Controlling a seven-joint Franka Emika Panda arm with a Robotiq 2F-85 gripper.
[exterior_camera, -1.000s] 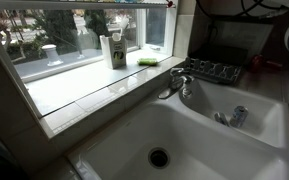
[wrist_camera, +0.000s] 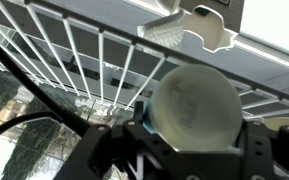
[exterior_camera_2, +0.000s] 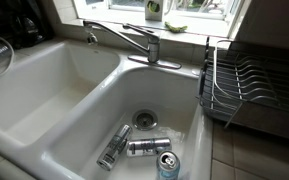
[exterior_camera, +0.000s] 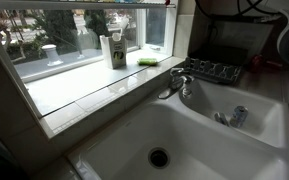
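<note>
Three cans lie in the sink's right-hand basin in exterior view 2: one silver can (exterior_camera_2: 114,147) slants at the left, another silver can (exterior_camera_2: 149,147) lies crosswise, and a bluish can (exterior_camera_2: 168,165) is nearest. Only the wrist view shows my gripper. A pale, round-ended object (wrist_camera: 194,105) fills the space at its fingers, blurred by closeness, and hides much of the fingers. Whether the fingers press on it is unclear. White rack wires (wrist_camera: 104,58) run close beyond it.
A dark dish rack (exterior_camera_2: 254,92) stands right of the basin. The faucet (exterior_camera_2: 149,45) rises behind the sink. On the windowsill stand a carton (exterior_camera: 114,50) and a small green item (exterior_camera: 148,61). The empty basin (exterior_camera: 114,150) gives free room.
</note>
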